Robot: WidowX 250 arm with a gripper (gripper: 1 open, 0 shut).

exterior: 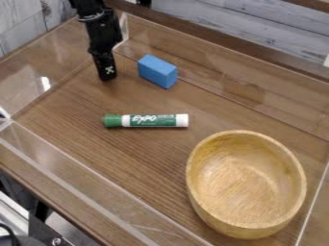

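My black gripper (107,69) reaches in from the top left and sits low at the wooden table's back left, left of a blue block (157,71) and apart from it. Its fingertips look shut, with nothing visible between them, though they are small and dark. A green and white Expo marker (145,120) lies crosswise at the middle of the table. An empty pale yellow bowl (245,183) stands at the front right.
The wooden table (90,163) is clear at the front left and at the back right. Its back edge runs along the upper right, and cables show past the front left corner.
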